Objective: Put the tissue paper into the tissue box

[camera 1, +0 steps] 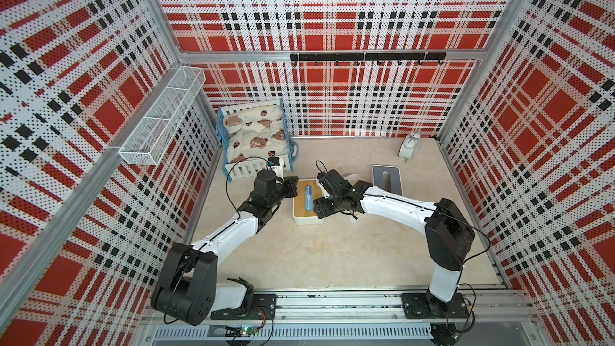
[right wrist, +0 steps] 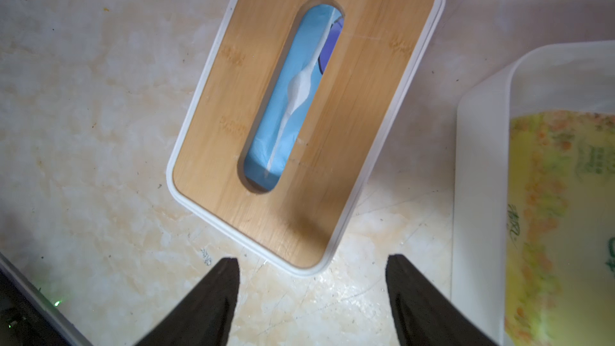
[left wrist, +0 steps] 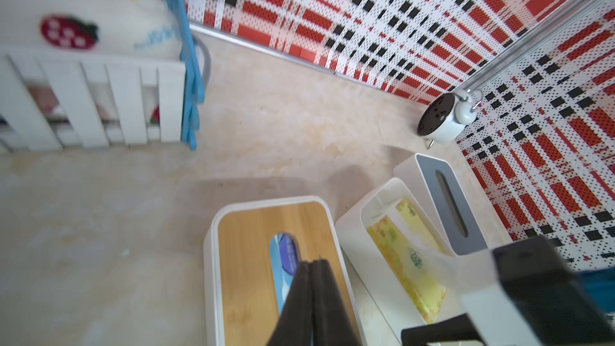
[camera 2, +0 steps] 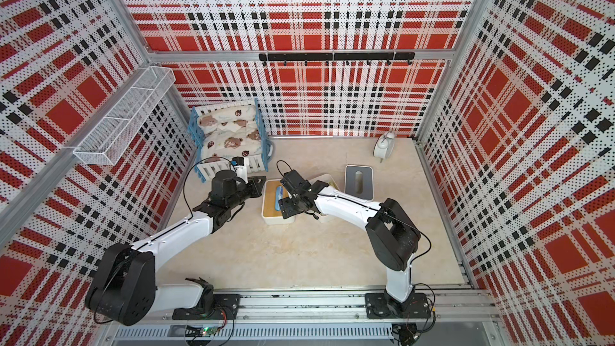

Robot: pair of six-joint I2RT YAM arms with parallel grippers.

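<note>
A white tissue box with a wooden lid (right wrist: pixel 224 153) (left wrist: pixel 243 262) stands mid-table; blue tissue packaging (right wrist: pixel 275 121) shows through its slot. My left gripper (camera 1: pixel 293 185) is shut over the box's left side, nothing showing between its fingers. My right gripper is open at the box's right, above the table, with nothing between its fingers. Right of that box is an open white box (right wrist: pixel 480 185) holding a yellow tissue pack (right wrist: pixel 551 218).
A grey-lidded box (camera 1: pixel 394 179) stands at the right, a white clock (camera 1: pixel 408 147) behind it. A toy bed (camera 1: pixel 256 137) is at the back left, a wire basket (camera 1: pixel 153 121) on the left wall. The front of the table is clear.
</note>
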